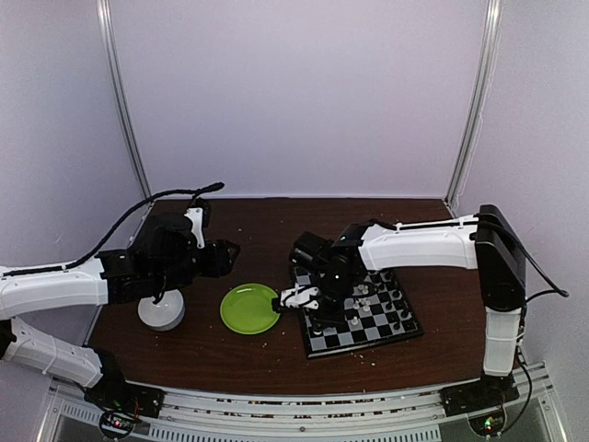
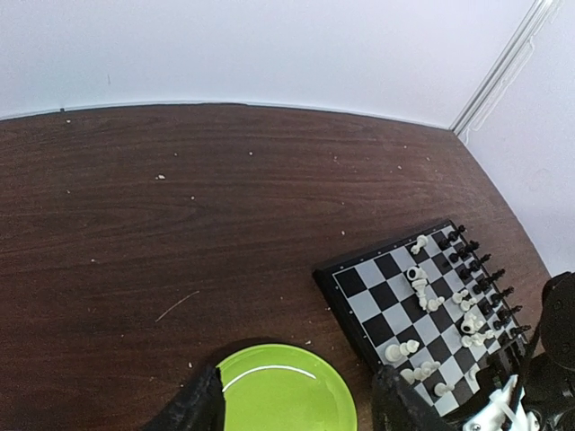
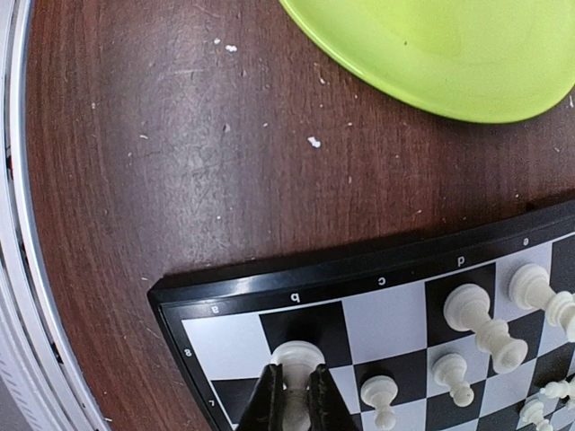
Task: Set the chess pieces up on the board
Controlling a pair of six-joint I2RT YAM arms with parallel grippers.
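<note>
The chessboard (image 1: 368, 336) lies right of centre, black pieces standing along its right side (image 2: 476, 269), white pieces scattered, several lying on their sides (image 2: 418, 292). My right gripper is shut on a white piece (image 3: 296, 359) at the board's a-b corner, over the near squares. Other white pieces (image 3: 476, 319) show beside it in the right wrist view; whether they all stand is hard to tell. My left gripper is open, held above the table left of the board, nothing between its fingers.
A green plate (image 1: 248, 308) lies just left of the board. A white bowl (image 1: 161, 313) sits further left, below the left arm. The back and middle-left of the table are clear.
</note>
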